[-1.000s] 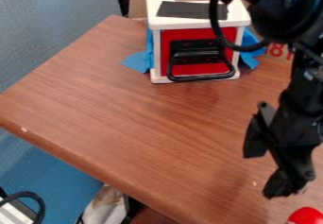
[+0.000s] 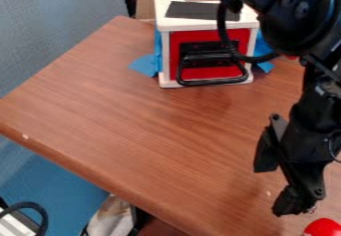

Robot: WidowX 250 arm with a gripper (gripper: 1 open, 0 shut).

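Observation:
The black gripper (image 2: pixel 286 170) hangs low over the right side of the wooden table, pointing downward. Whether its fingers are open or shut is unclear. Just below it, at the bottom right edge, a red object (image 2: pixel 324 229) is partly in view. At the back stands a white box (image 2: pixel 174 8) with a red front (image 2: pixel 192 73) and a black wire rack or handle on that front.
Blue material (image 2: pixel 146 64) lies either side of the box. The middle and left of the table are clear. Beyond the left edge are a blue floor (image 2: pixel 54 180) and, at bottom left, some cloth (image 2: pixel 111 220) and a black cable.
The arm and gripper have shifted slightly down and to the left, toward the bottom of the view. The box and table look unchanged.

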